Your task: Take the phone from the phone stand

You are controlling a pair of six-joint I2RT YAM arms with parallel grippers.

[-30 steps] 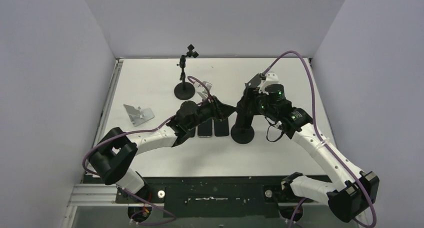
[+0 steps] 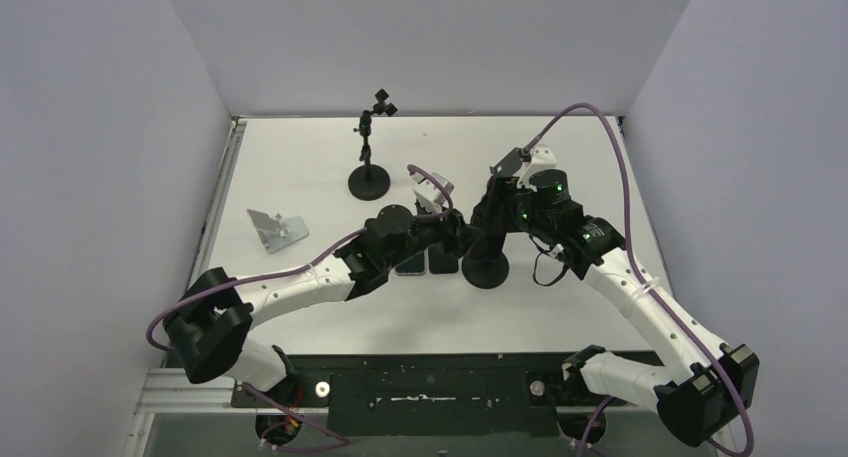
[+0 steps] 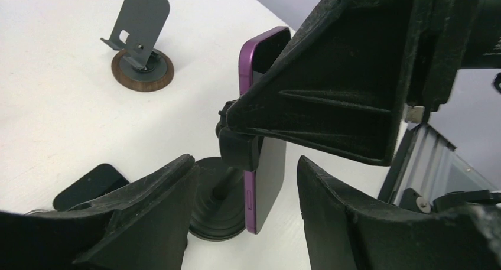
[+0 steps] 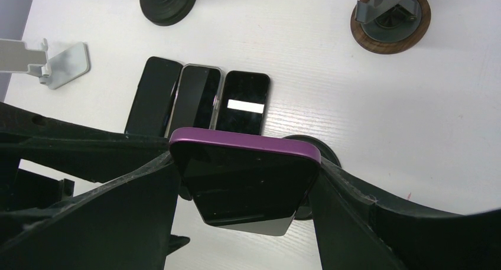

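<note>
The phone (image 4: 248, 184), with a purple rim and dark screen, stands up between the fingers of my right gripper, their pads against both its long edges. In the left wrist view the phone (image 3: 250, 202) is edge-on; a black block, seemingly the stand's clamp, sits against it. Below is the stand's round black base (image 3: 212, 214). My left gripper is open, its fingers apart on either side of the clamp and the phone's lower part, touching neither as far as shows. From above, both arms hide most of the phone.
Several dark phones (image 4: 243, 101) lie flat left of the stand. Farther off are a wooden-based holder (image 3: 142, 72), a black jointed stand (image 2: 369, 182) and a silver stand (image 2: 285, 234). The front of the table is clear.
My left arm has moved, bringing its gripper's fingertips a little toward the front, still close beside the right gripper. The right arm looks almost unmoved.
</note>
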